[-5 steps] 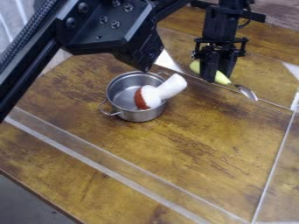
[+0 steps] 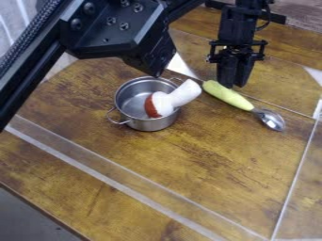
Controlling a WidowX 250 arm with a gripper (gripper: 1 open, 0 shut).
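My black gripper (image 2: 234, 68) is at the upper right, pointing down just above a pale yellow-green handled spoon (image 2: 229, 96) that lies on the wooden table, its metal bowl toward the lower right. The fingertips are small and dark, and whether they are open or shut is hard to tell. A steel pot (image 2: 126, 96) in the centre-left holds a white object with a red-brown part (image 2: 179, 96).
The large dark arm (image 2: 82, 28) spans the upper left. The wooden table (image 2: 164, 179) is clear at the front and right, with pale tape lines across it.
My gripper has let go of the spoon, which now sits lower, on the table, more fully in view. The pot and its contents are unchanged.
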